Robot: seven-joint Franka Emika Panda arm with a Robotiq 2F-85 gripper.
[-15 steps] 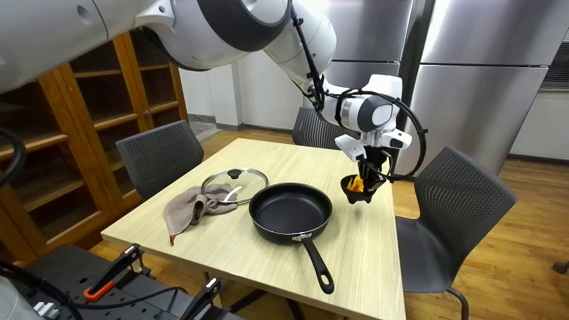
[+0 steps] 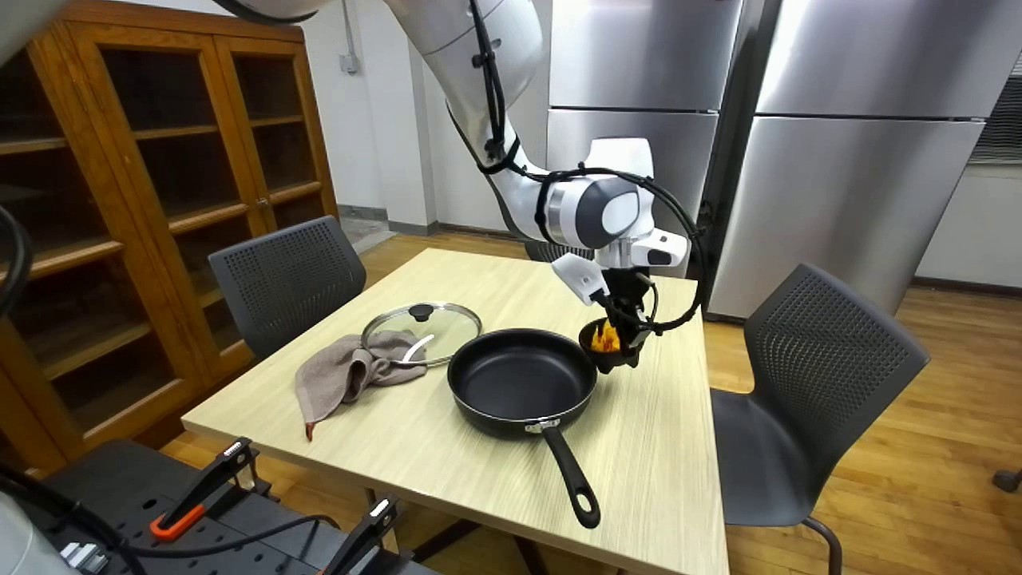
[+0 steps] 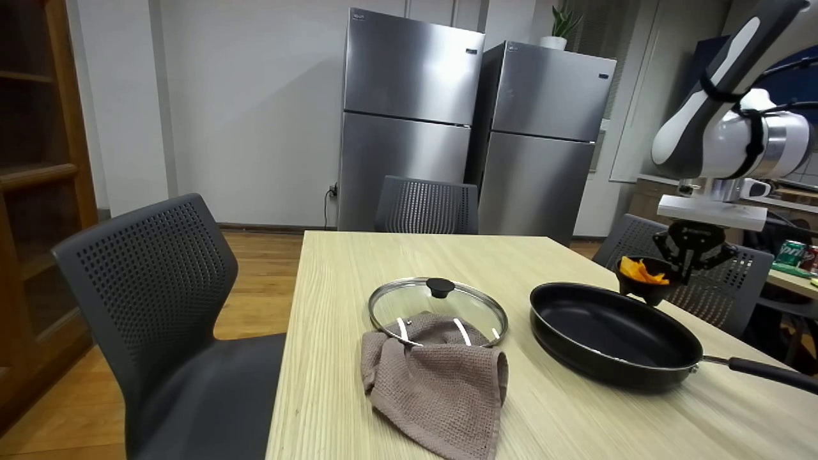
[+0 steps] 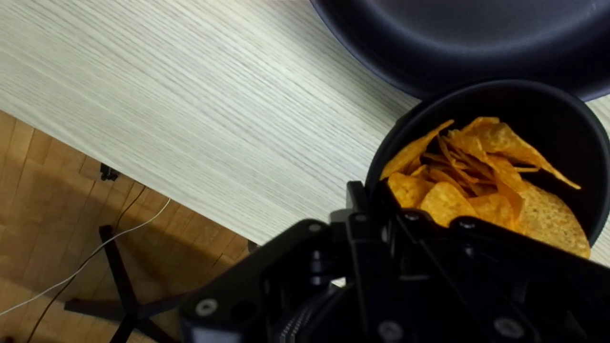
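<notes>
A small black bowl full of orange chips hangs from my gripper, which is shut on its rim. The exterior views show the bowl upright or nearly so, just beyond the rear right rim of the black frying pan. Seen from the wrist, the bowl's edge overlaps the outline of the pan; whether they touch I cannot tell. The pan is empty, its handle pointing toward the table's front edge. In the second exterior view, chips stick up above the bowl's rim.
Left of the pan, a glass lid with a black knob leans on a crumpled brown towel. Grey chairs stand around the table. The table's front right and back left areas are clear.
The arm has carried the bowl of chips leftward, closer to the pan. Pan, lid and towel are where they were.
</notes>
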